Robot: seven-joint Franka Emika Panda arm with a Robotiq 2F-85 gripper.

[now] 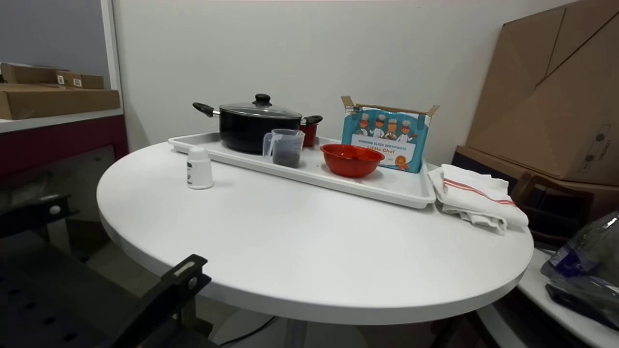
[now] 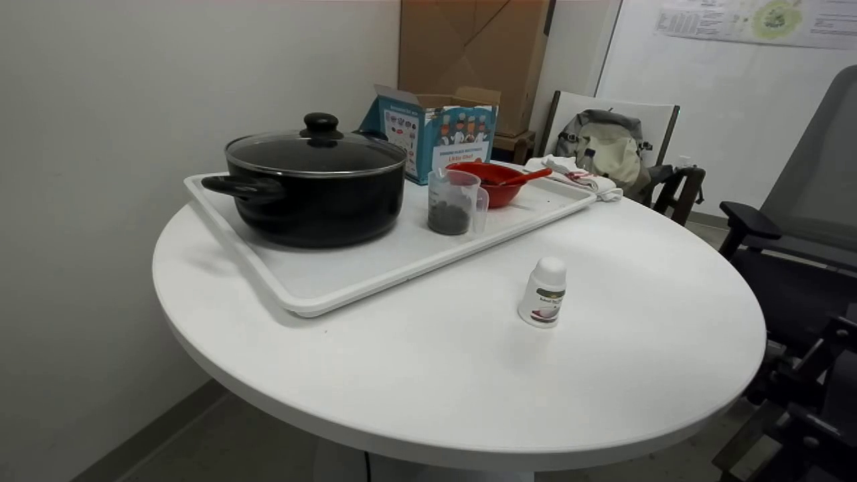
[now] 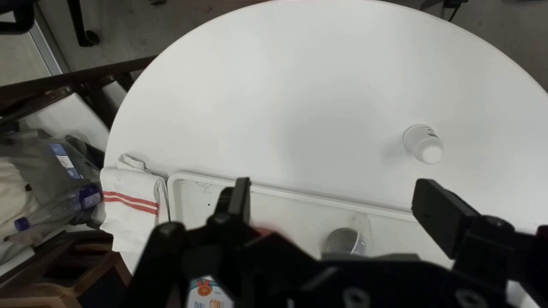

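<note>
In the wrist view my gripper stands open above the table, its fingers wide apart and nothing held between them. Neither exterior view shows it. A small white bottle [image 1: 199,168] stands upright and alone on the bare tabletop, off the tray; its dark label [image 2: 550,302] faces the second exterior camera. A clear measuring cup [image 2: 451,202] with dark contents sits on the white tray [image 2: 377,281], beside a black lidded pot [image 2: 321,201]. Further along the tray, a red bowl [image 1: 351,161] has a red utensil [image 2: 526,177] leaning out of it.
An open-topped blue box [image 1: 383,137] stands at the tray's back. Something red [image 1: 310,135] is partly hidden behind the pot. A folded white towel [image 1: 476,197] with red stripes lies at the table's right edge. The front half of the round table [image 1: 325,255] is clear.
</note>
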